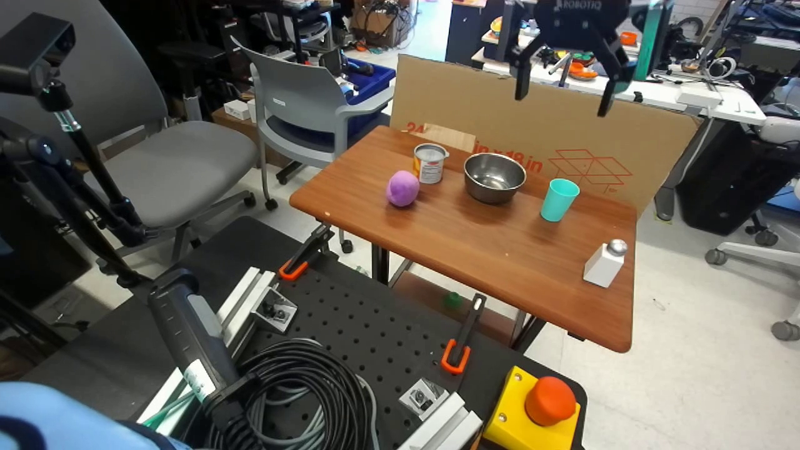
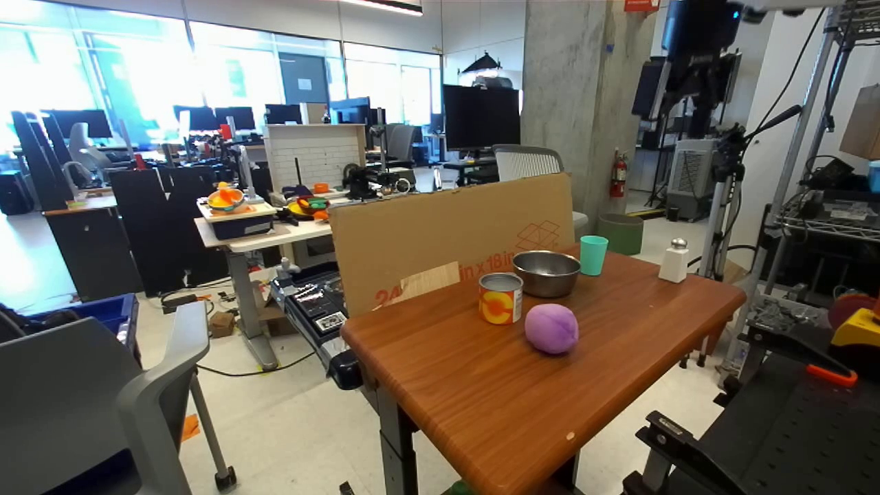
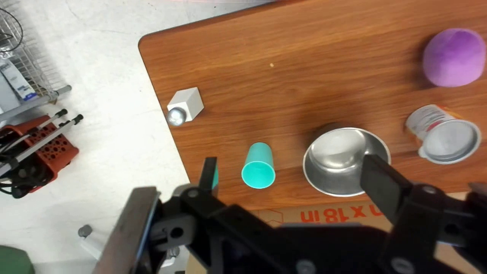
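Note:
High above the table's back edge, my gripper [image 1: 563, 105] stands open, its fingers [image 1: 522, 81] wide apart and nothing between them. On the wooden table [image 1: 480, 240] are a metal bowl [image 1: 495, 177], a teal cup [image 1: 559, 200], an opened can [image 1: 429, 164], a purple ball [image 1: 402, 188] and a white shaker [image 1: 605, 263] with a silver top. In the wrist view the bowl [image 3: 345, 160] lies partly behind one finger, and the teal cup [image 3: 258, 166] shows between the fingers. Bowl and cup both stand upright, and the bowl looks empty.
A cardboard sheet [image 1: 645, 154] stands upright along the table's back edge. Clamps [image 1: 466, 334] and a yellow box with a red button [image 1: 535, 409] are on the black bench in front. The table's middle and front are clear.

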